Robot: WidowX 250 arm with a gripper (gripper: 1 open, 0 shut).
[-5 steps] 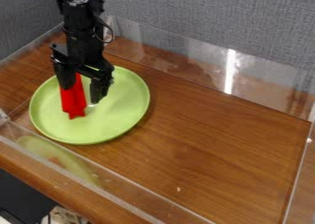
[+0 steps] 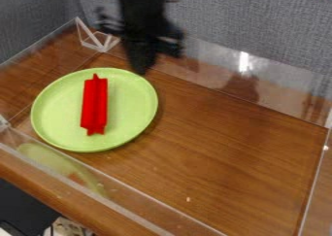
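A red oblong object (image 2: 95, 104) lies on a green plate (image 2: 132, 123) on the left of the wooden table. The dark gripper (image 2: 146, 53) is raised above and behind the plate, apart from the red object, and blurred, so its fingers' state cannot be made out.
The right and front of the table (image 2: 240, 152) are clear. Clear panels line the table's edges, with a grey wall behind. A white wire shape (image 2: 93, 38) stands at the back left.
The gripper has risen and moved right and back, away from the red object, which now lies fully visible on the plate.
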